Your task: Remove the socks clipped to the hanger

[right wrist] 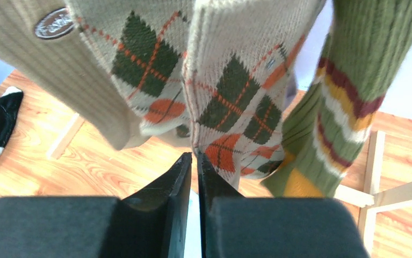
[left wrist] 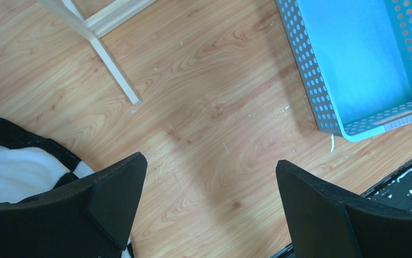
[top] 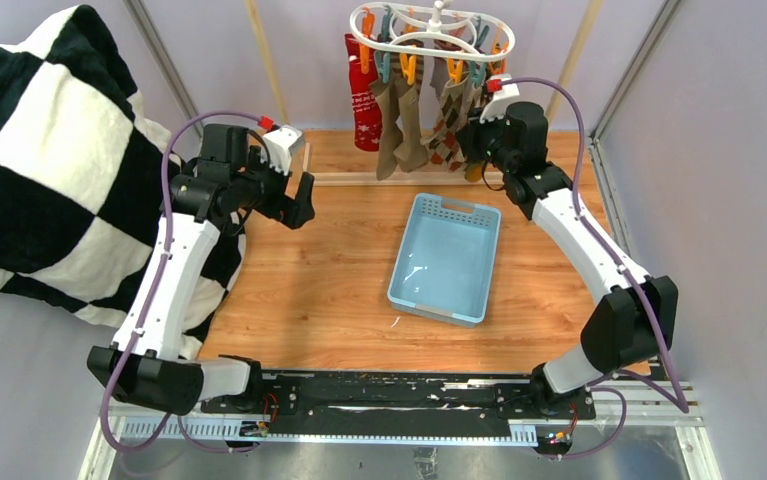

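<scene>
Socks hang from coloured clips on a white oval hanger (top: 432, 52) at the back: a red sock (top: 363, 110), grey-brown ones (top: 408, 125), argyle ones (right wrist: 229, 97) and a green striped one (right wrist: 348, 91). My right gripper is among the socks at the hanger's right side, its fingertips close together at the lower edge of an argyle sock; whether fabric is between them I cannot tell. My left gripper hangs open over the table at the left, nothing between its fingers.
A blue perforated basket (top: 444, 262) sits at centre-right of the table. A checkered cushion (top: 54, 170) fills the left side. A wooden frame (left wrist: 112, 64) lies at the back. The table's middle-left is clear.
</scene>
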